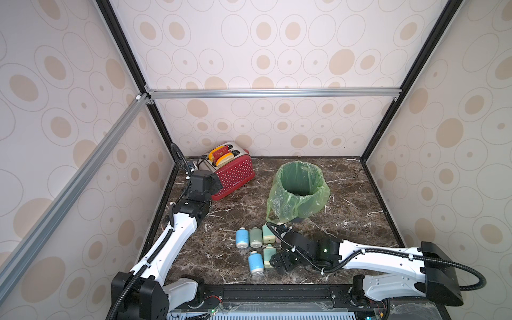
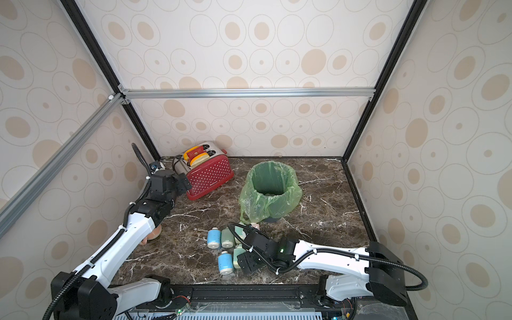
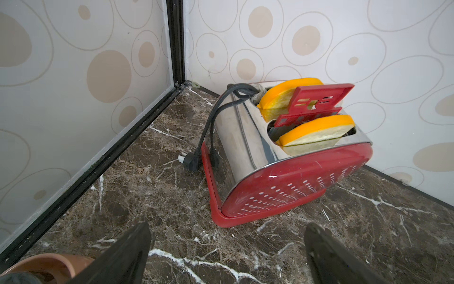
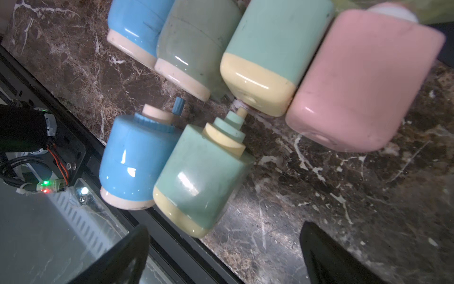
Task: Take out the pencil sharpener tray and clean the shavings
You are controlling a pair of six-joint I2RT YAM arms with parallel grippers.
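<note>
My right gripper stands open over several small bottle-shaped items, with nothing between its fingers: a blue one (image 4: 134, 161), a mint one (image 4: 198, 179), and a pink one (image 4: 361, 75) among others. Which is a pencil sharpener, and any tray or shavings, I cannot tell. A green-lined bin (image 1: 298, 194) stands behind them. My left gripper is open and empty at the left, facing a red-and-steel toaster (image 3: 293, 184) holding yellow slices, with a cable draped over it.
A terracotta pot (image 3: 61, 265) sits by the left wall, below my left gripper. The marble counter (image 1: 357, 208) is clear right of the bin. Walls close in the left, back and right.
</note>
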